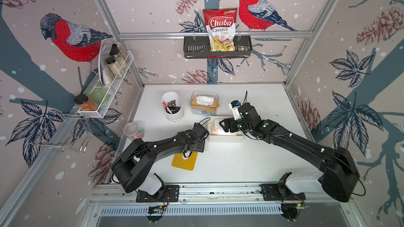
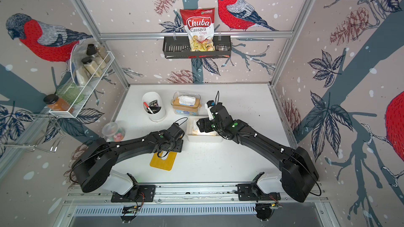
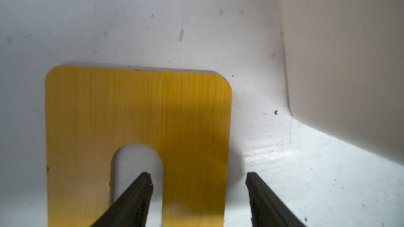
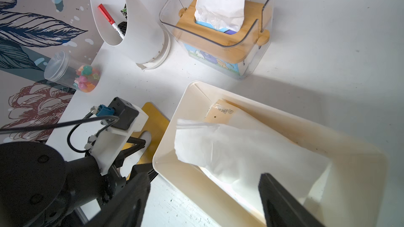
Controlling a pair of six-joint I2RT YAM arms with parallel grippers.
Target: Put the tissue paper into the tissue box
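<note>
A white plastic bin (image 4: 366, 172) at table centre holds folded white tissue paper (image 4: 244, 155). Behind it is a clear tissue box (image 4: 227, 42) with a wooden lid (image 1: 197, 101) and tissue poking from its slot. My left gripper is part open over the right strip of a yellow board (image 3: 105, 100), just left of the bin, nothing seen held. My right gripper hangs open above the bin and its paper.
A white pen holder (image 1: 171, 113) stands left of the tissue box, a clear jar (image 4: 69, 71) of colourful pieces at the left edge. A spice rack and a shelf with chips are on the walls. The right of the table is clear.
</note>
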